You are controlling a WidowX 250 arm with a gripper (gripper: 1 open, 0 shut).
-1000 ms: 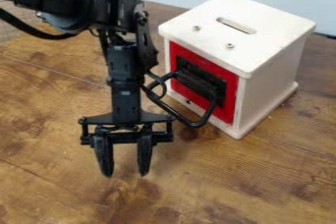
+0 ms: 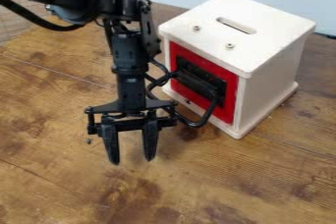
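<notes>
My black gripper [image 2: 132,141] hangs fingers-down over the wooden table at centre left, its two fingers apart with empty space between them. Just right of and behind it stands a pale wooden box [image 2: 266,68] with a slot and two small screws on top. Its front face has a red panel [image 2: 225,104] with a dark piece, partly hidden behind the arm and black cables.
The wooden table [image 2: 223,184] is clear in front of and around the gripper. A pale wall runs along the back behind the box.
The gripper has risen slightly and moved a little to the right. The box has not moved.
</notes>
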